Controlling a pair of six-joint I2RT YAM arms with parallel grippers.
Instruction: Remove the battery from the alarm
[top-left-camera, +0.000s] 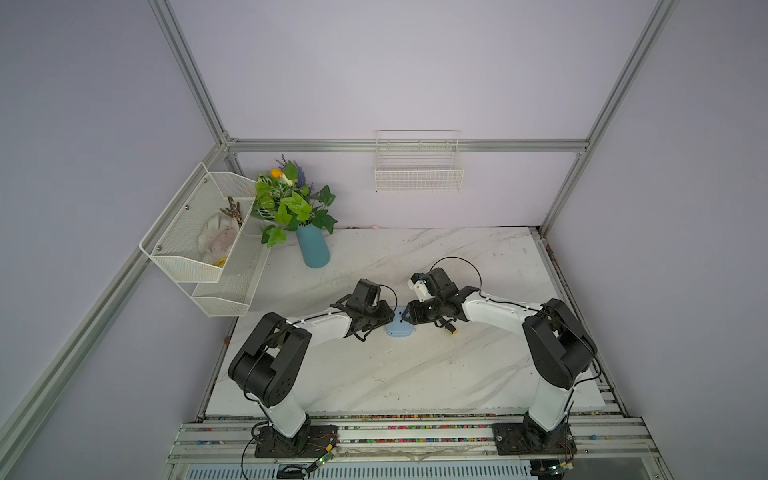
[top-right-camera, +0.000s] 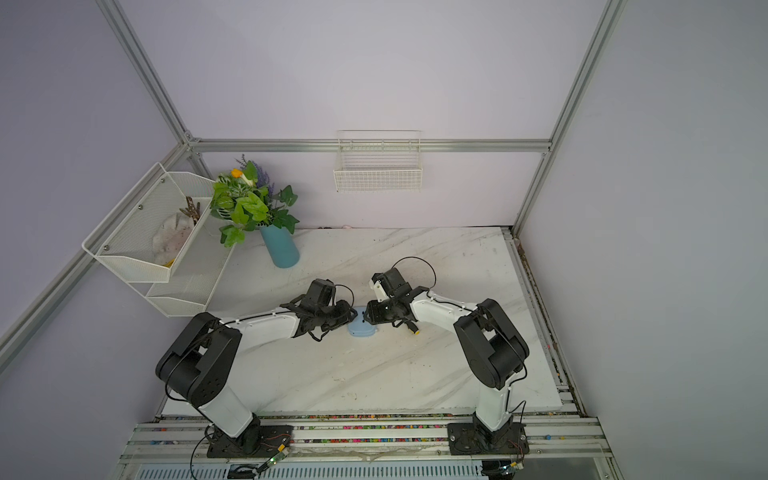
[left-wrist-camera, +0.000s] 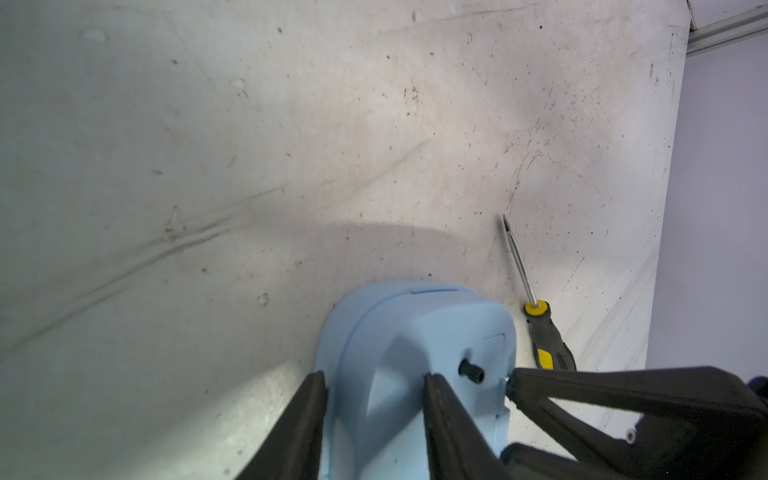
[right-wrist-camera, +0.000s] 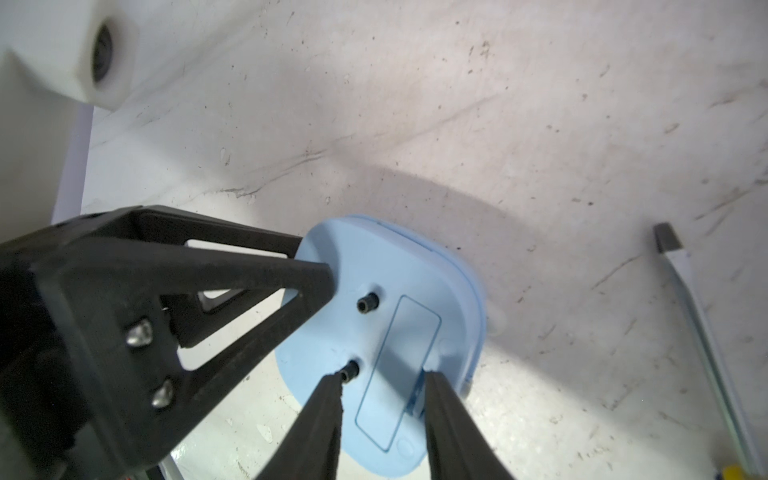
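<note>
The light blue alarm (top-left-camera: 400, 329) sits on the table between both grippers. In the left wrist view my left gripper is shut on the alarm's rounded end, with my right gripper at its far side. In the right wrist view my right gripper is part open, fingertips at the face of the alarm (right-wrist-camera: 400, 272) over the outlined rectangular panel (right-wrist-camera: 404, 344), near a slot at its edge. Two black posts stick up from the face. No loose battery is visible.
A screwdriver (left-wrist-camera: 544, 336) lies beside the alarm. A teal vase (top-left-camera: 313, 246) with flowers stands at back left, by a white mesh shelf (top-left-camera: 184, 264). The back right and front of the table (top-left-camera: 400, 376) are clear.
</note>
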